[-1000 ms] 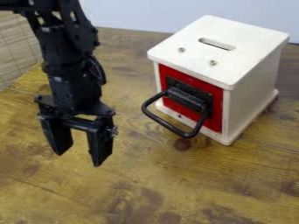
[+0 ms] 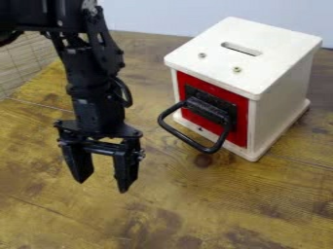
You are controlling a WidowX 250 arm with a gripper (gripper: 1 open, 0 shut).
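My black gripper [image 2: 103, 171] hangs open at the left, just above the wooden table, with nothing between its fingers. To its right stands a white wooden box [image 2: 279, 97] with a slot and two screw heads on top. Its red front panel [image 2: 242, 103] carries a black mount with a black loop handle [image 2: 174, 134] sticking out toward the lower left, apart from my gripper.
The wooden table [image 2: 208, 214] is clear in front and between gripper and box. A woven mat [image 2: 23, 68] lies at the far left, partly behind the arm. A pale wall runs along the back.
My arm and gripper have shifted slightly to the right, toward the box. The box and its handle have not moved.
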